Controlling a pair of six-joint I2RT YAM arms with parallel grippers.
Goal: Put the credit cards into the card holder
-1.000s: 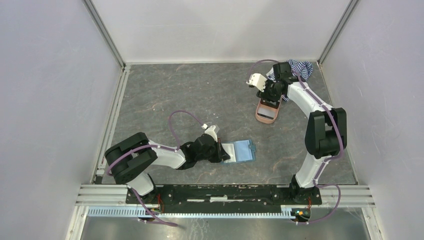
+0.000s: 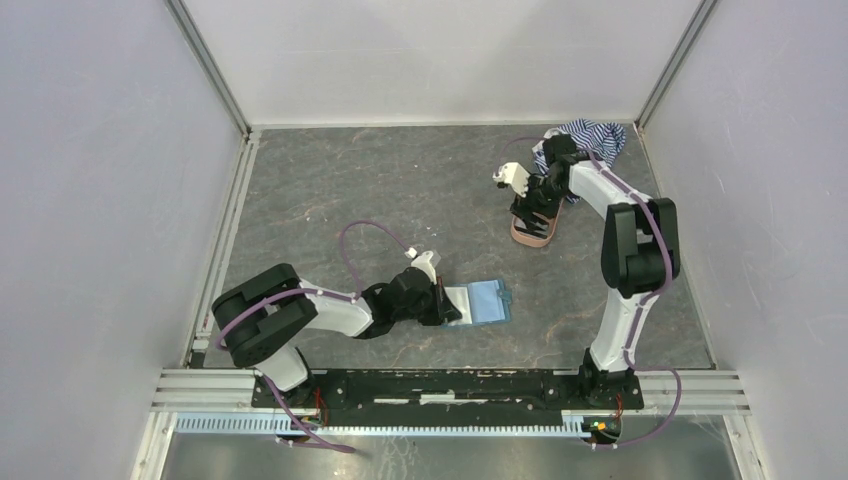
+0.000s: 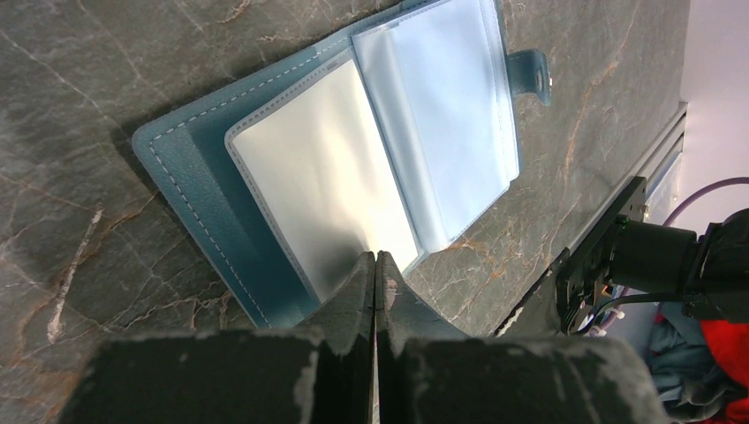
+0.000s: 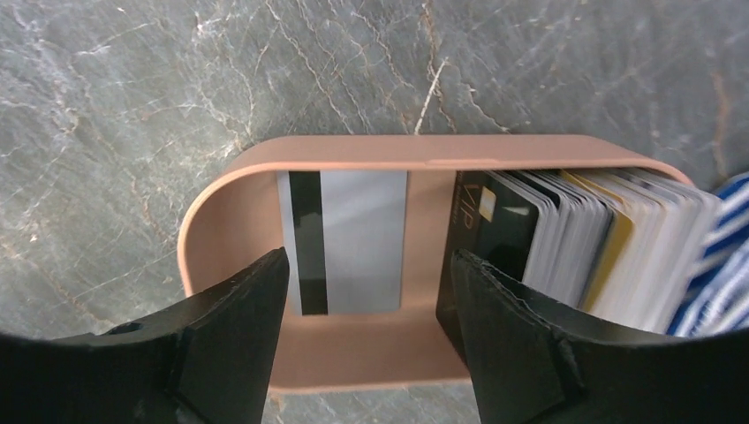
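Note:
The blue card holder (image 3: pixel 221 168) lies unfolded on the table, its white inner sleeve (image 3: pixel 327 172) and pale blue clear pocket (image 3: pixel 450 106) facing up. My left gripper is shut at the sleeve's near edge, nothing showing between its fingers. At the back right, a row of upright cards (image 4: pixel 565 230) leans at one end of a pinkish bin (image 4: pixel 415 155). A single silver card with a black stripe (image 4: pixel 362 243) lies flat on the bin's floor. Over the bin, my right gripper stands open, with the dark front card (image 4: pixel 508 221) beside one finger.
A striped blue-and-white cloth (image 2: pixel 598 137) lies behind the bin, close to the right arm. Free table spreads across the back left and between the bin and the card holder.
My right gripper has come down and forward over the bin, covering more of it in the top view. The left arm and the card holder have stayed put.

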